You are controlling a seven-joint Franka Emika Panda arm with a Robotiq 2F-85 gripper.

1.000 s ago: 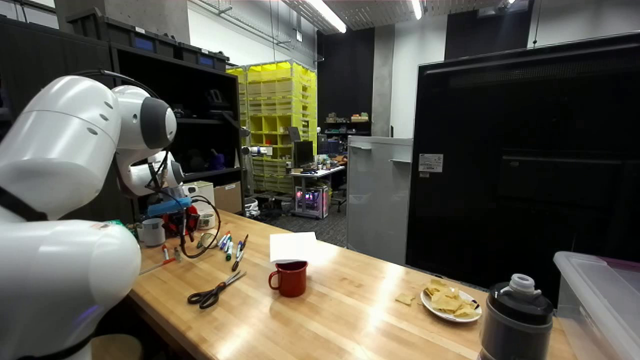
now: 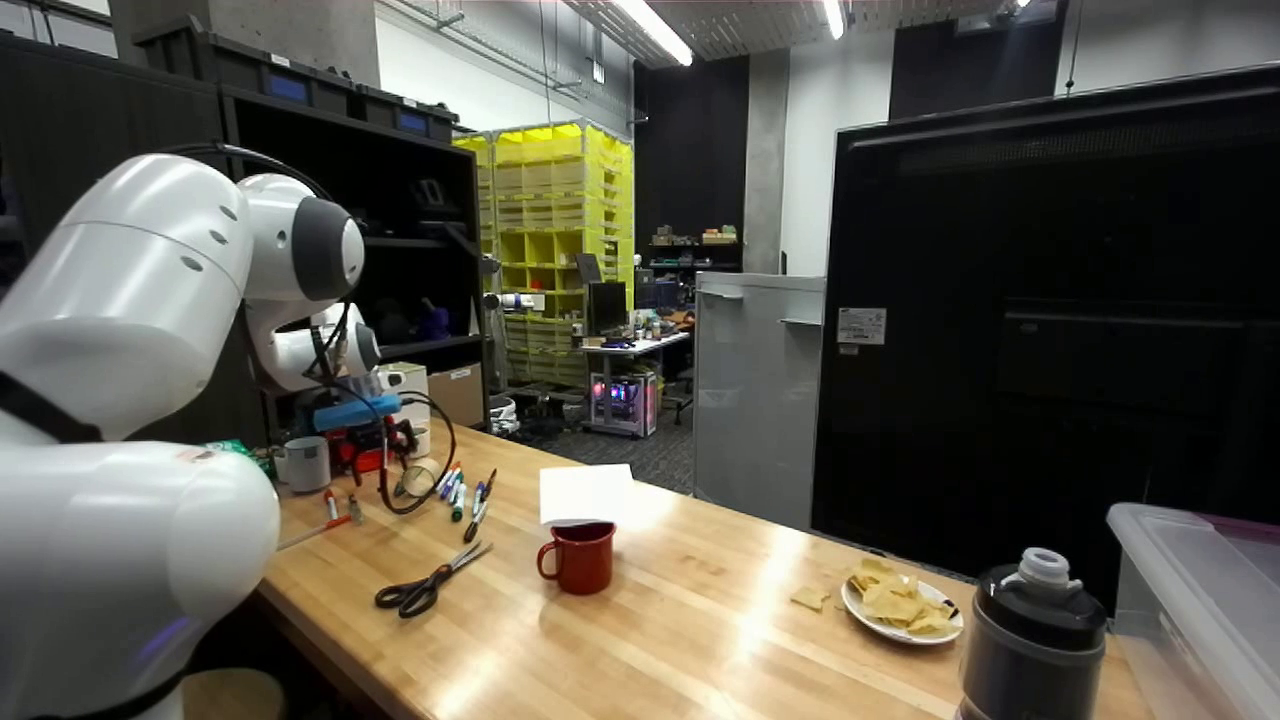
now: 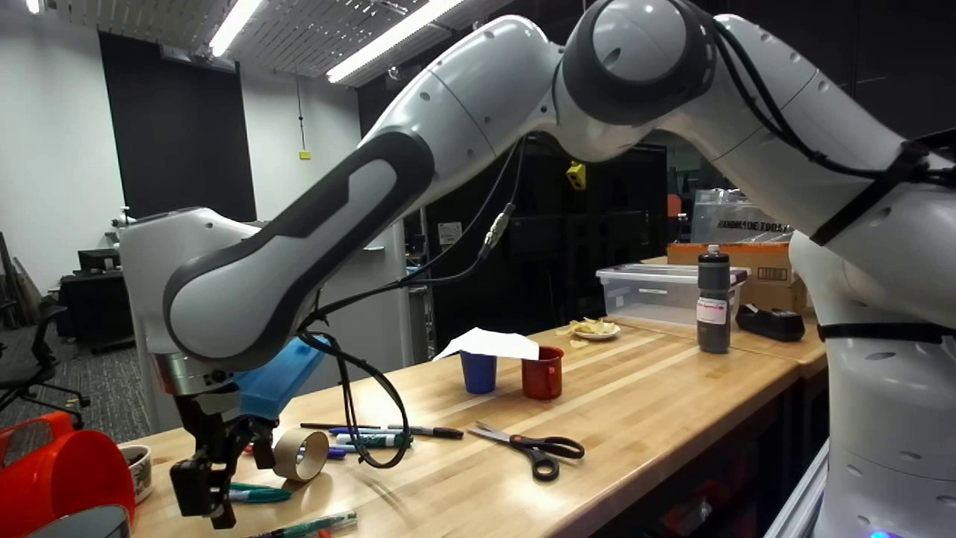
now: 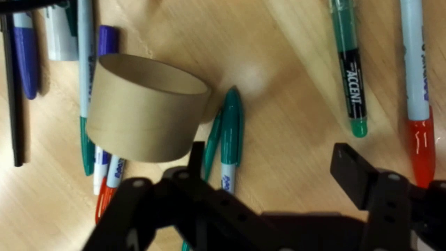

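My gripper is open above the wooden table, its fingers wide apart and nothing held between them. Close to the left finger lies a green-capped marker [image 4: 229, 134], with another thin green pen beside it. A tan cardboard ring [image 4: 144, 119] sits just left of these, in front of that finger. To the right are a green Accent highlighter [image 4: 352, 83] and a red-capped marker [image 4: 420, 142], the latter near the right finger. In exterior view 2 the gripper [image 3: 240, 480] points down beside the ring, low over the table.
Several markers lie left of the ring. Black scissors [image 3: 538, 448], a red mug [image 3: 542, 375], a blue cup [image 3: 479, 372] under white paper, and a plate of chips [image 2: 900, 606] stand farther along. An orange pitcher [image 3: 85, 475] is close to the gripper. Mid-table has bare room.
In exterior view 1 the arm and its blue-covered wrist have shifted slightly to the right. The table objects look unmoved.
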